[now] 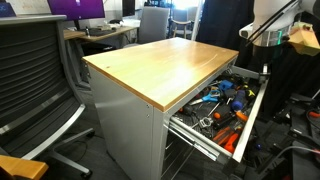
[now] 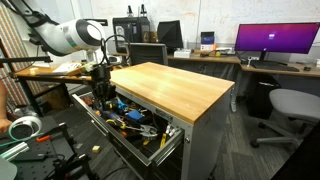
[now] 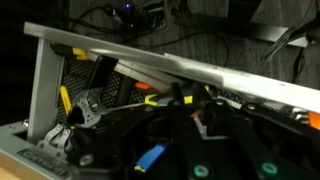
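A drawer (image 1: 205,142) stands pulled out from a grey cabinet, full of mixed tools. Among them are orange-handled tools (image 1: 232,142), a dark blue item (image 1: 237,102) and loose grey tools (image 2: 148,129). My gripper (image 1: 264,74) points down at the drawer's far end, near its outer wall. Seen from the other side, the gripper (image 2: 103,100) is dark against the drawer's contents. In the wrist view the drawer's pale edge (image 3: 180,62) crosses above the dark gripper, with a yellow tool (image 3: 155,100) and a blue item (image 3: 150,157) close by. Whether its fingers hold anything is too dark to see.
The cabinet's wooden top (image 1: 165,65) is bare and sits beside the open drawer. An office chair (image 2: 290,105) and a desk with a monitor (image 2: 278,36) stand behind. Small blocks (image 2: 96,149) lie on the floor outside the drawer.
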